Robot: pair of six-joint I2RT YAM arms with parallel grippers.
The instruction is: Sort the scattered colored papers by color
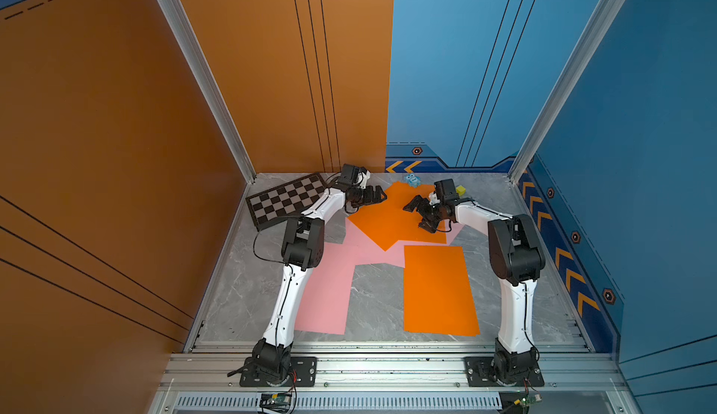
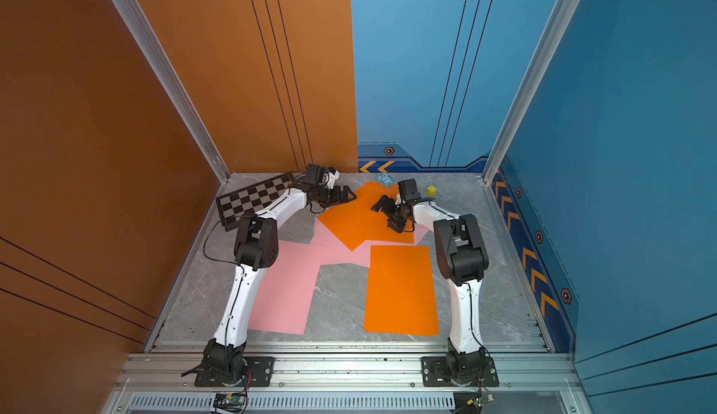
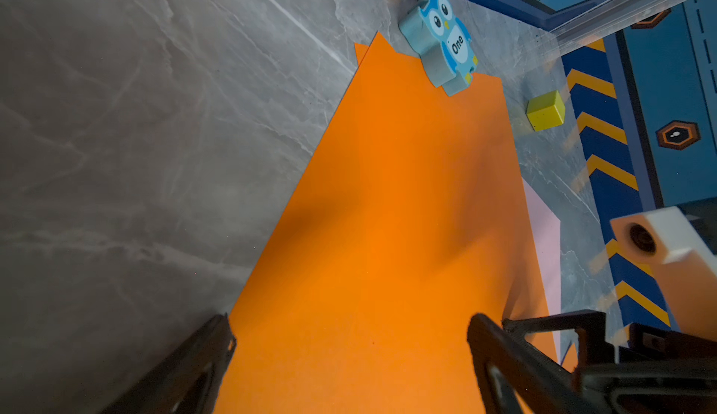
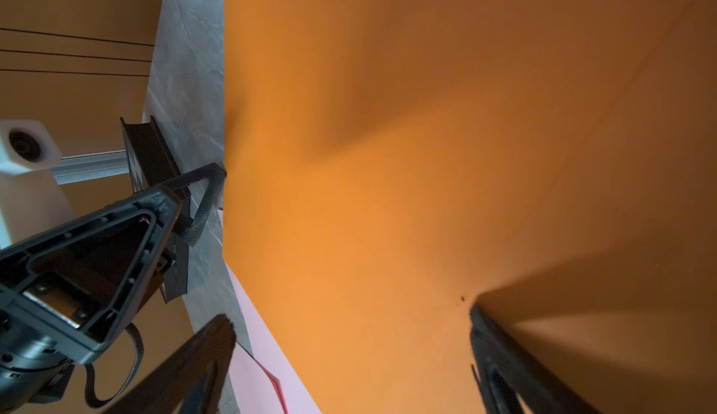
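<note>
Overlapping orange sheets [image 1: 392,223] lie at the back centre of the table, with pink paper [image 1: 366,253] showing from beneath them. Nearer the front edge, a separate pink sheet [image 1: 328,294] lies on the left and a separate orange sheet [image 1: 439,290] on the right. My left gripper is open, its fingers apart over the orange paper's left edge. Over the right part of the same orange paper, my right gripper also stands open. Neither visibly pinches paper. The right wrist view shows a dark finger shadow beside one fingertip [image 4: 485,324].
Behind the papers stand a blue owl block [image 3: 444,37] and a yellow cube [image 3: 546,111]. A checkered board [image 1: 286,199] lies at back left, close to the left arm. Between the two front sheets the grey table [image 1: 377,302] is bare.
</note>
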